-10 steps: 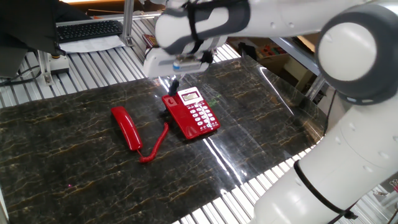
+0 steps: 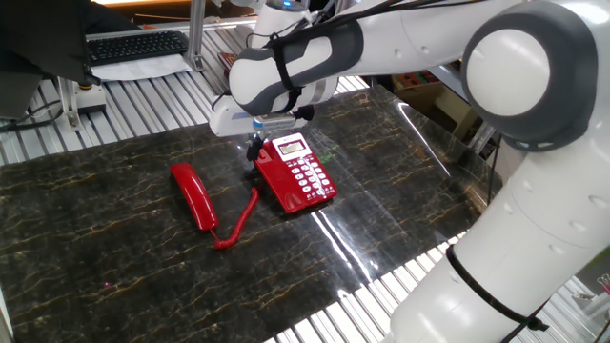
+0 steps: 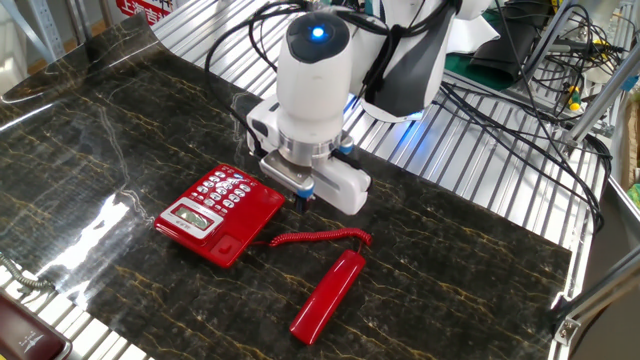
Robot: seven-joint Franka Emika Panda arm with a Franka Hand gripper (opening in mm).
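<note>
A red desk phone base (image 2: 295, 176) with white keys and a small display lies on the dark marbled sheet. Its red handset (image 2: 194, 197) rests off the cradle, apart from the base; a coiled red cord (image 3: 320, 237) runs between them. My gripper (image 2: 254, 151) hangs at the cradle side of the base, fingers pointing down. From the other side, the gripper (image 3: 303, 202) appears beside the base's edge, above the cord and clear of the handset (image 3: 328, 297). The gap between the fingers is too small and dark to read, and whether they touch the base is unclear.
The marbled sheet (image 2: 124, 257) has wide free room around the handset. Beyond it, on the slatted table, are a black keyboard (image 2: 137, 46) and paper. Loose black cables (image 3: 560, 160) hang near the metal frame. A dark red object (image 3: 28, 325) sits at a corner.
My gripper has shifted a little left and lower in exterior view 1. The phone base, handset and cord have stayed where they were.
</note>
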